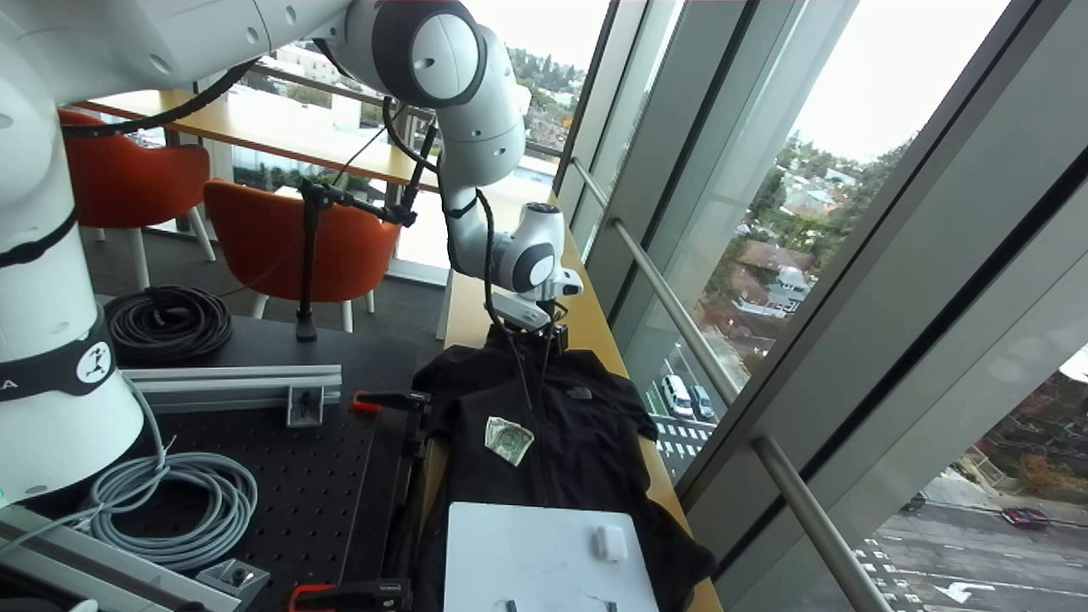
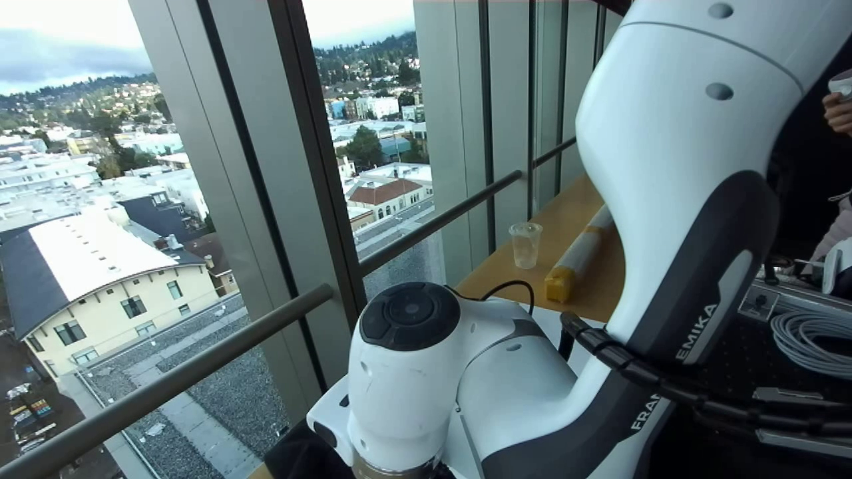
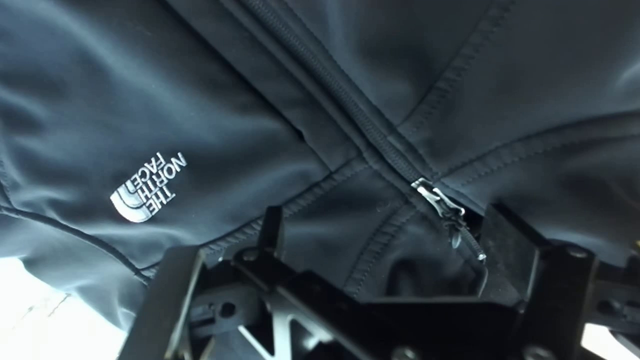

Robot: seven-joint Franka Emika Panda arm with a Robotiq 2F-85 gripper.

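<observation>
A black zip-up jacket [image 1: 551, 428] lies spread out on the narrow wooden table, its collar toward the far end. Close up in the wrist view, its zipper runs diagonally down to a metal zipper slider [image 3: 441, 201] with a dark cord pull [image 3: 454, 231]. My gripper stands open at the collar end, its fingers apart with no object visibly held. The slider and pull lie close to the right finger [image 3: 510, 249]. Whether the fingers touch the fabric, I cannot tell. The arm hides the gripper in exterior view 2.
Folded banknotes [image 1: 507, 440] rest on the jacket. A white board [image 1: 541, 561] with a small white object [image 1: 611, 542] covers its lower part. Windows and a metal rail [image 1: 673, 306] border the right side; clamps [image 1: 393, 401] grip the left edge.
</observation>
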